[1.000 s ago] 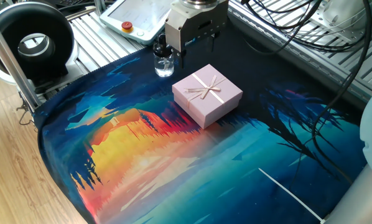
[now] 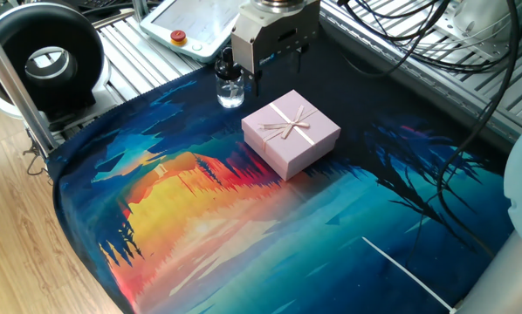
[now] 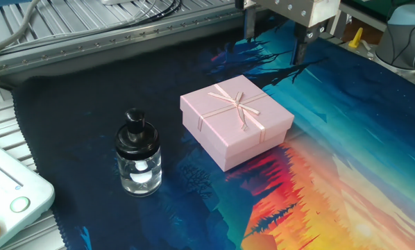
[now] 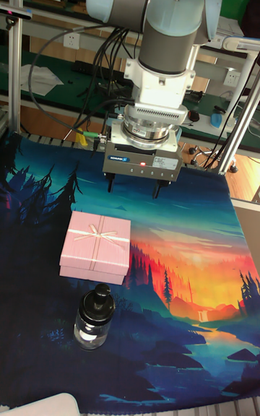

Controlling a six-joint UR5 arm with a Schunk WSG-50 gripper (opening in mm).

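A pink gift box (image 2: 291,139) with a pale ribbon bow on its lid rests closed on the printed mat. Beside it stands a clear bottle (image 3: 140,169) with a black cap, upright and apart from the box. In exterior view 3 the bottle (image 4: 93,331) is nearer the camera than the box (image 4: 95,249). My gripper (image 4: 136,187) hangs above the mat, on the far side of the box in that view. Its two dark fingers (image 3: 249,24) are spread wide, with nothing between them. No contact with the box or bottle shows.
A dark mat with a sunset landscape (image 2: 174,205) covers the table, with wide clear areas. A tablet-like controller with a red button (image 2: 179,37) lies beyond the mat. Loose black cables (image 2: 470,113) hang along one side. A black ring-shaped object (image 2: 47,70) stands at the left.
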